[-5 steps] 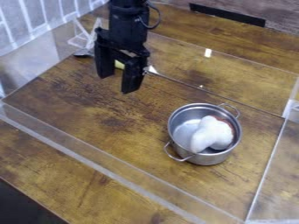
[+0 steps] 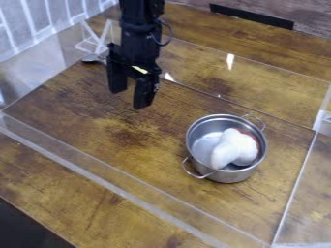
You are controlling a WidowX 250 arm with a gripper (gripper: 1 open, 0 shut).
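Note:
My black gripper hangs at the upper middle left over the wooden table, open, with no object visible between its fingers. A metal pot with two wire handles stands at the lower right, holding white rounded items and a small reddish piece mostly hidden behind them. The pot is well to the right of and nearer than the gripper.
A white wire rack stands at the back left, with a small yellow object partly behind my arm. Clear panels edge the table. The middle and front left are bare wood.
The arm and gripper have shifted slightly over the last second, with the upper arm a little changed in pose. The pot and its contents look unchanged.

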